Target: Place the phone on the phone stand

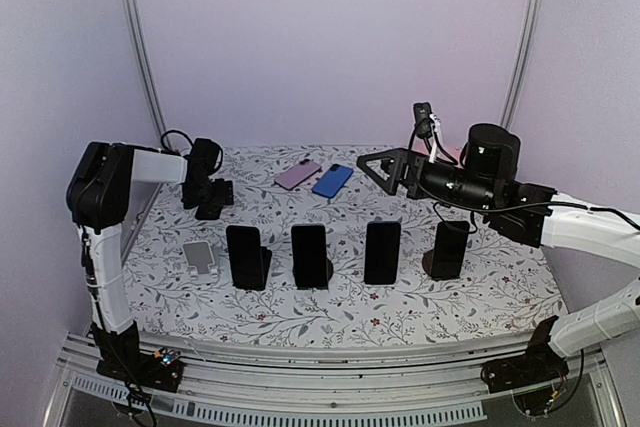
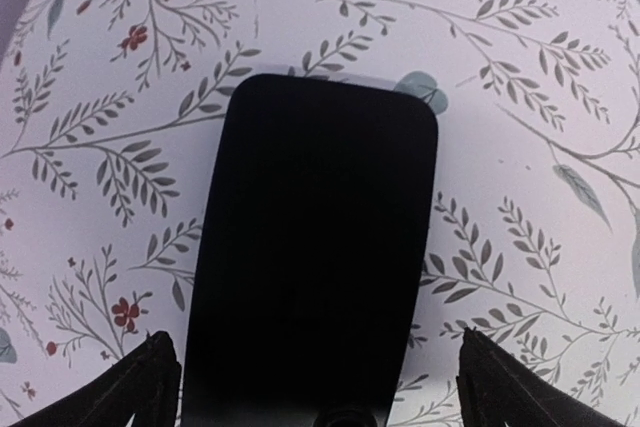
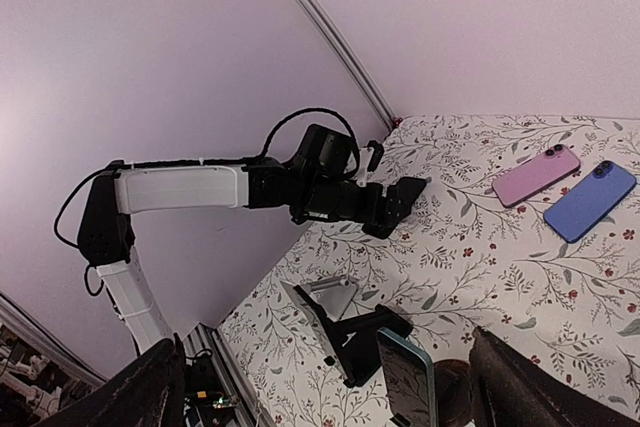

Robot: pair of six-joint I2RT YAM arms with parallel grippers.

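Note:
A black phone (image 2: 310, 237) lies flat on the patterned cloth, filling the middle of the left wrist view. My left gripper (image 1: 215, 192) hovers over it, open, its fingertips either side of the phone's lower end. A small silver stand (image 1: 198, 255) at the front left looks empty. Along the front stand several upright black phones (image 1: 381, 252) on stands. My right gripper (image 1: 385, 169) hangs open in the air at the right, with nothing between its fingers.
A pink phone (image 1: 297, 173) and a blue phone (image 1: 332, 180) lie at the back middle. The cloth (image 1: 290, 317) is clear between them and the front row and along the front edge. Walls enclose the sides and back.

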